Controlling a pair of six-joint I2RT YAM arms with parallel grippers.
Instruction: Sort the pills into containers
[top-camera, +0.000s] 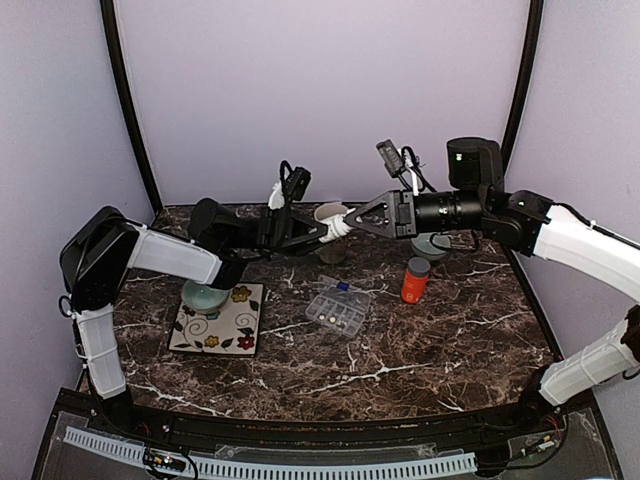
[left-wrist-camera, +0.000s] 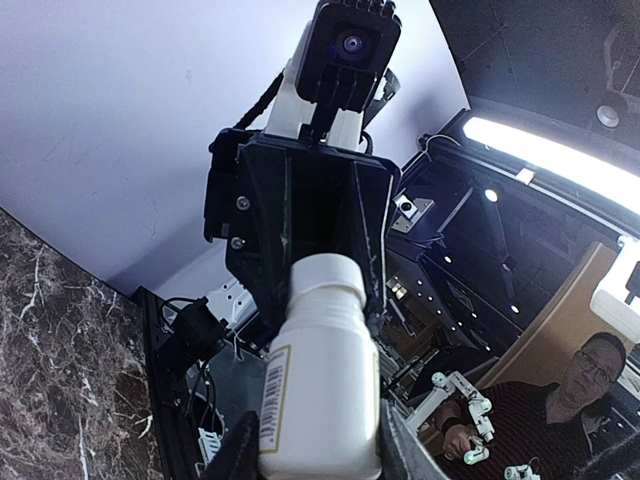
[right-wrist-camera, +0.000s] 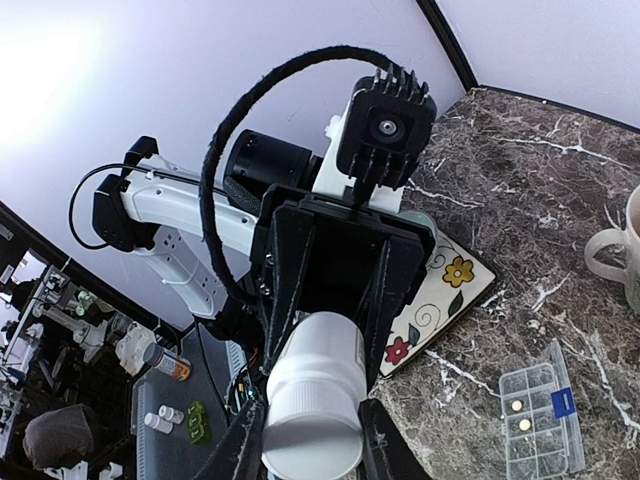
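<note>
A white pill bottle (top-camera: 336, 228) hangs level above the table between my two grippers. My left gripper (top-camera: 322, 234) is shut on its body; in the left wrist view the labelled bottle (left-wrist-camera: 325, 390) points its cap away, toward the right arm. My right gripper (top-camera: 352, 218) is shut at the opposite end, around the white cap (right-wrist-camera: 312, 440), as the right wrist view shows. Whether the cap is loose cannot be told. On the table below lies a clear compartment box (top-camera: 338, 312), lid open, with a blue latch and a few pale pills (right-wrist-camera: 520, 415) inside.
An orange-red bottle with a grey lid (top-camera: 415, 280) stands right of the box. A mug (top-camera: 332, 250) is behind it, a bowl (top-camera: 432, 246) at the back right. At left, another bowl (top-camera: 205, 297) sits on a flowered board (top-camera: 225, 335). The table's front middle is clear.
</note>
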